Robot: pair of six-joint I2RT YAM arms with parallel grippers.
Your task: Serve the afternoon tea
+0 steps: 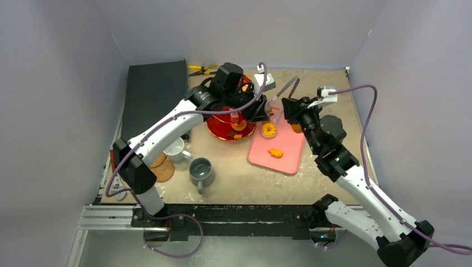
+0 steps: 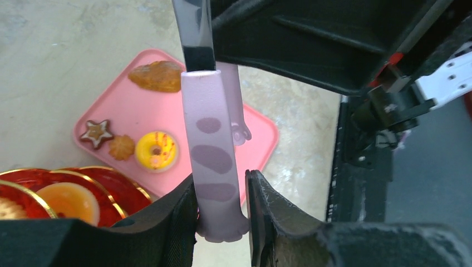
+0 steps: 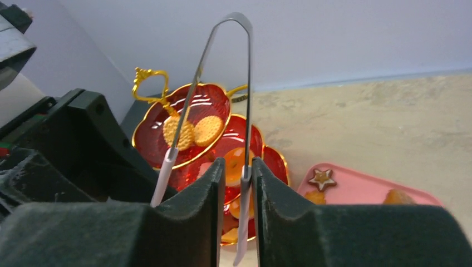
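A pair of tongs point(image 1: 287, 86) with pale lilac tips is raised between the grippers. My left gripper has a lilac tong arm point(image 2: 211, 150) between or against its fingers; whether it grips it is unclear. My right gripper is at the other arm point(image 3: 246, 189), fingers nearly together. Below lies a pink tray point(image 1: 273, 158) with a yellow donut point(image 2: 157, 150), a star cookie point(image 2: 97, 133), a small pastry point(image 2: 121, 147) and a croissant-like pastry point(image 2: 153, 77). The red tiered stand point(image 3: 147, 130) holds round biscuits point(image 3: 207, 129), partly hidden behind my left arm.
A white cup point(image 1: 174, 149), a grey mug point(image 1: 201, 172) and cork coasters point(image 1: 165, 172) sit front left. A black board point(image 1: 153, 97) and pliers point(image 1: 197, 70) lie at the back left. Bare table shows in front and right of the tray.
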